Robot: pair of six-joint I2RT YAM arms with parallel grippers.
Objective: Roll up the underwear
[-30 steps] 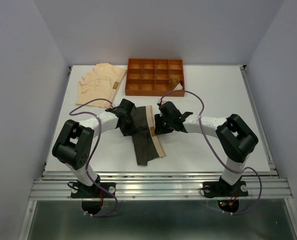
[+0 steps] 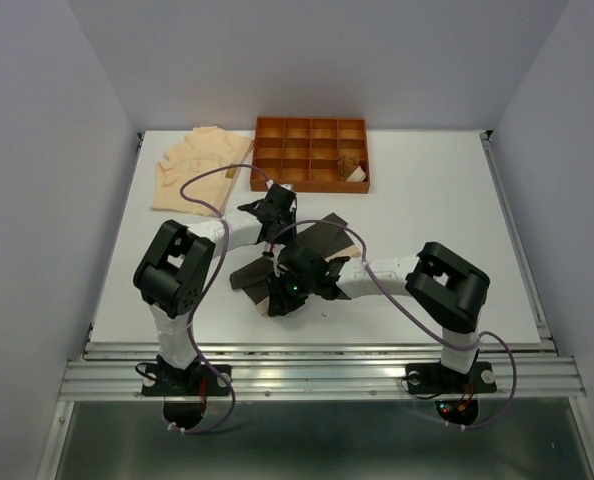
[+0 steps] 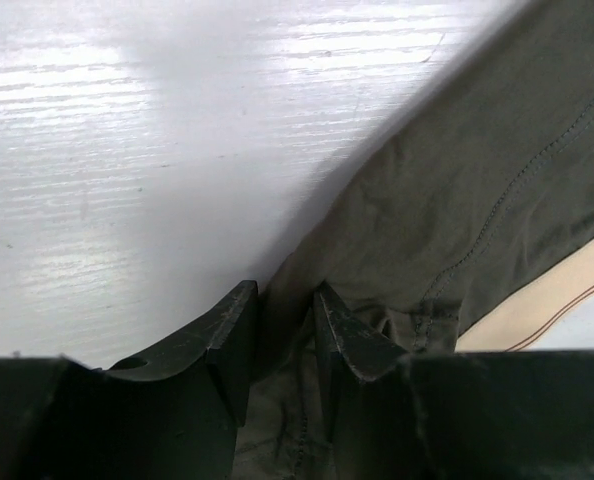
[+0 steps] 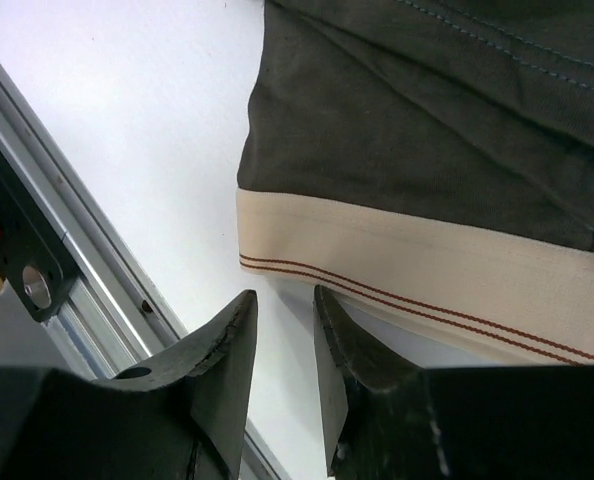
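Observation:
The dark underwear (image 2: 323,236) lies slanted on the white table, its cream waistband (image 4: 317,235) facing the right arm's side. In the left wrist view, my left gripper reaches the edge of the dark cloth (image 3: 407,230). Its fingertips stand a little apart, with a raised fold of cloth between them. Beside the waistband, over bare table, my right gripper is part open with nothing between its fingers. Both grippers cover the garment's middle in the top view.
A brown compartment box (image 2: 295,178) stands at the back, with a small brown and white item (image 2: 354,171) in it. Cream cloths (image 2: 197,165) lie at the back left. The table's right side (image 2: 442,200) is clear.
The underwear has turned clockwise: its far end swung right and its near end left. My left gripper moved right and a little away; my right gripper moved left and nearer the front.

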